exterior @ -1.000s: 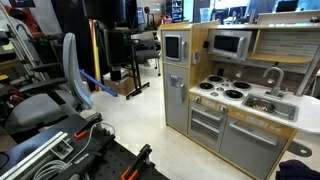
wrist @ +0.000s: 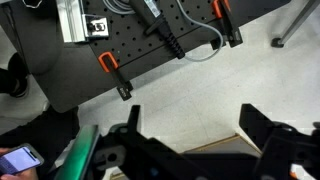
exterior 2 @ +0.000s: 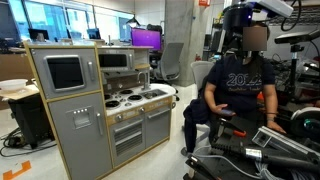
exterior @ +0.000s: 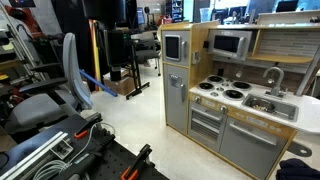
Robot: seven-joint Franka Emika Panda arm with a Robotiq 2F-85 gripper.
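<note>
In the wrist view, the two dark fingers of my gripper stand wide apart at the bottom, with pale floor and a wood-edged part of the toy kitchen showing between them. The gripper is open and empty. In exterior view 1 the black arm hangs at the upper left, high above the floor and well apart from the toy kitchen. That kitchen shows a microwave, a stove top, a sink with a tap, a grey fridge door and an oven door. Its visible doors look shut.
A black mounting table with orange-handled clamps and cables lies at the arm's base. A person sits beside it holding a phone. Open floor separates table and kitchen. An office chair stands at left.
</note>
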